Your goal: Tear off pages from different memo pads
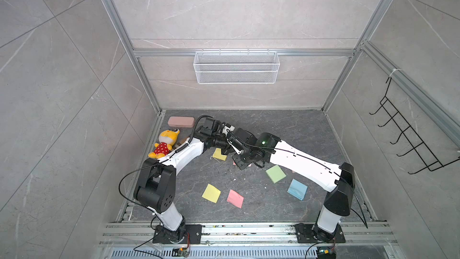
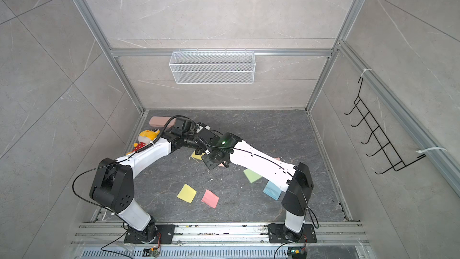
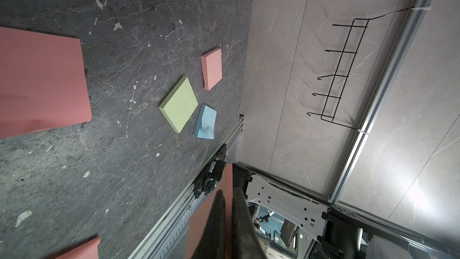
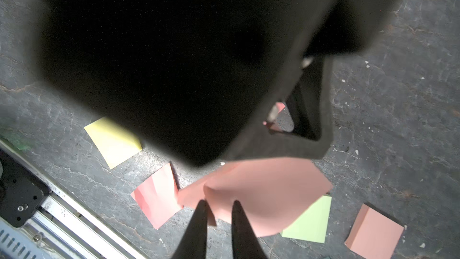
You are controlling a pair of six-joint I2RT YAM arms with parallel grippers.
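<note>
My two grippers meet over the centre of the dark table, hiding each other in the top views. In the left wrist view, my left gripper is shut on a pink page; below it lies a pink pad. In the right wrist view, that page hangs close beyond my right gripper, whose narrow finger is part open; whether it touches the page I cannot tell. Loose-looking yellow and pink sheets lie at the front; a green pad and blue pad sit at the right.
A plush toy and pink box stand at the back left. A black hook rack hangs on the right wall, a white mesh basket on the back wall. The back right of the table is clear.
</note>
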